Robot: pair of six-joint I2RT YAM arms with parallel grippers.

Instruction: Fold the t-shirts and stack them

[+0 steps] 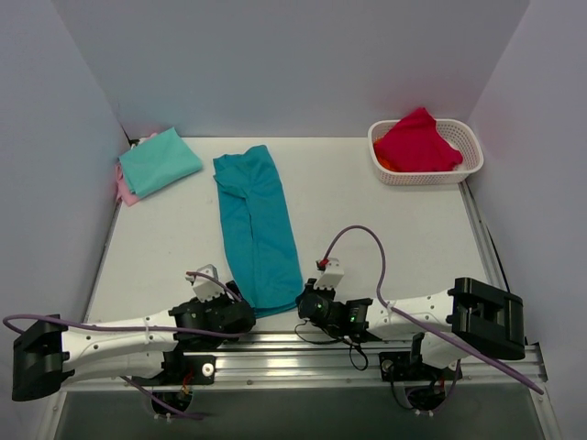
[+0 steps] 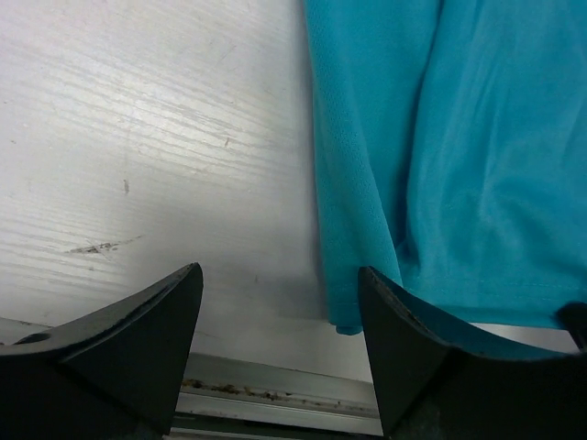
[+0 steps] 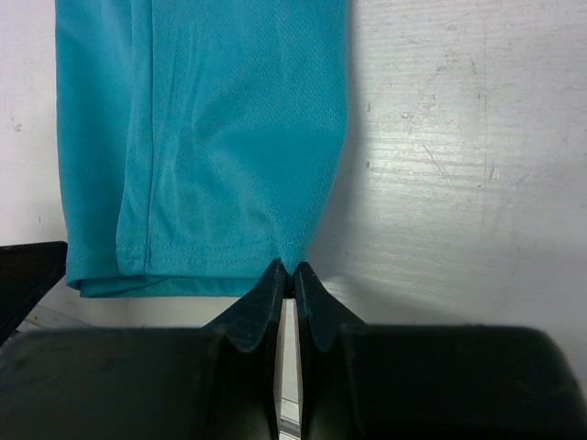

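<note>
A teal t-shirt [image 1: 256, 219] lies lengthwise down the middle of the table, folded into a long strip. At its near left corner my left gripper stands open, the cloth's edge by its right finger. My right gripper is shut at the near right corner, where the hem gathers at its fingertips; cloth appears pinched there. At the back left a mint folded shirt [image 1: 160, 160] lies on a pink one [image 1: 125, 191].
A white basket [image 1: 425, 178] with red cloth [image 1: 413, 145] stands at the back right. The table is clear either side of the teal shirt; a metal rail runs along the front edge.
</note>
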